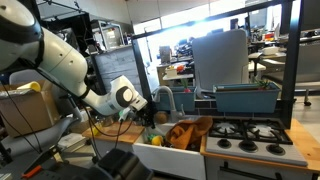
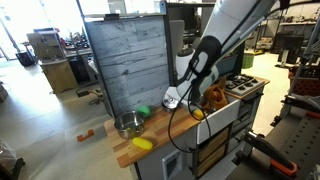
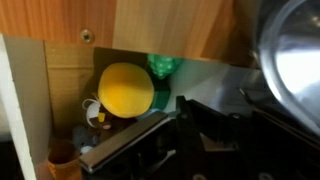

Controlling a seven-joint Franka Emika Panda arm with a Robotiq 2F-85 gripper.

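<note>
My gripper [image 1: 148, 127] is low at the left end of the white sink [image 1: 167, 160], beside the wooden counter. In the wrist view its dark fingers [image 3: 215, 145] reach in from the lower right. A shiny curved metal thing [image 3: 300, 65] fills the right edge close to the camera; whether it is between the fingers does not show. Below are a rounded yellow object [image 3: 126, 90] and a bumpy green one [image 3: 163, 65]. In the second exterior view a bright metallic shape [image 2: 171, 103] appears beside the arm, too small to make out.
On the wooden counter stand a silver pot [image 2: 130, 122], a green item [image 2: 145, 110] and a yellow item [image 2: 141, 143]. A brown item [image 1: 188, 134] fills much of the sink. The faucet [image 1: 170, 94] rises behind it, with the stove [image 1: 252, 138] to the right.
</note>
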